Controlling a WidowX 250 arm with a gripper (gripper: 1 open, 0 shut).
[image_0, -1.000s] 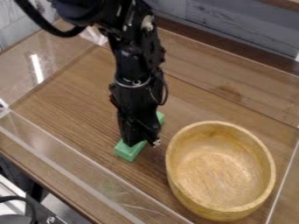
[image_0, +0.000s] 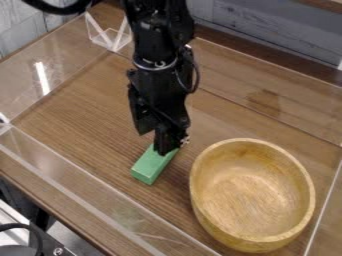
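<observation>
My black gripper (image_0: 155, 128) hangs open above a green block (image_0: 152, 164) on the wooden surface, with nothing visible held. The block lies left of a large empty tan bowl (image_0: 251, 188), right at the gripper's lower fingers.
A white wire-like object (image_0: 110, 32) stands at the back left. The wooden surface (image_0: 67, 120) is clear to the left and behind the bowl at the right. A black cable runs at the lower left corner.
The gripper has risen and moved back from down at the green block, uncovering it. The bowl looks unmoved since about a second ago.
</observation>
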